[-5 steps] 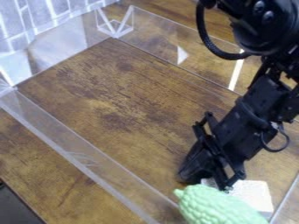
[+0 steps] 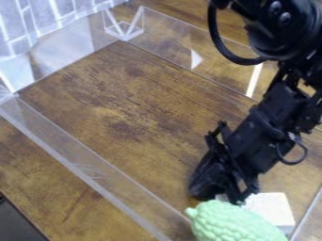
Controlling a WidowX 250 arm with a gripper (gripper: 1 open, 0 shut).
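The black robot gripper (image 2: 217, 179) is low over the wooden surface at the lower right, its tip down beside a white block (image 2: 270, 204). A pale green bumpy object (image 2: 235, 226), shaped like a gourd, lies at the bottom right in front of the block and partly hides it. The fingertips are dark and partly hidden, so I cannot tell whether they are open or what is between them.
Clear plastic walls (image 2: 88, 168) border the wooden area (image 2: 120, 113), whose left and middle are empty. A grey backdrop with white brick-pattern lines is at the top left. A black cable loops from the arm at the top right.
The gripper has shifted very slightly, and the green object and white block appear almost unmoved.
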